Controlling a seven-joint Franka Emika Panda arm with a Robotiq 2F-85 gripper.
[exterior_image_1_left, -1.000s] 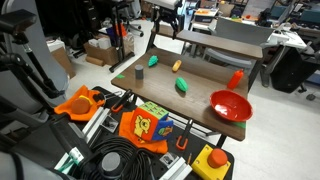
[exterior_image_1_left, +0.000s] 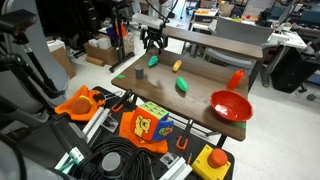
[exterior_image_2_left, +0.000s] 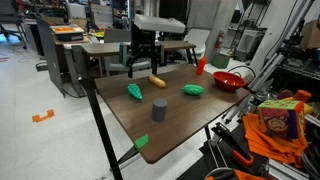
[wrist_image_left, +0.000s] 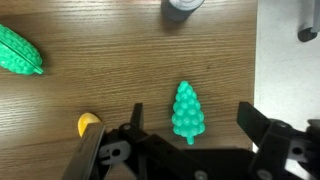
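Note:
A bumpy green toy (wrist_image_left: 187, 112) lies on the brown table, below my gripper in the wrist view. My gripper (exterior_image_2_left: 143, 62) is open above the table, with one of its fingers (wrist_image_left: 137, 117) to each side of that toy and nothing held. In exterior view 1 the same green toy (exterior_image_1_left: 153, 61) shows near the table's far left corner, apart from the gripper. A yellow-orange piece (exterior_image_1_left: 177, 66) and a second green toy (exterior_image_1_left: 181, 85) lie further right. The grey cup (exterior_image_2_left: 159, 110) stands toward the table's near left part.
At the table's right are a red bowl (exterior_image_1_left: 231, 106) and a red bottle (exterior_image_1_left: 236, 79). An orange cloth (exterior_image_1_left: 150, 130) with a colourful toy cube on it sits in front of the table. Bare tabletop (exterior_image_1_left: 205, 72) lies between the yellow-orange piece and the bottle.
Over the last second my gripper has come down and to the left in exterior view 1, closer to the bumpy green toy. The objects on the table look unmoved.

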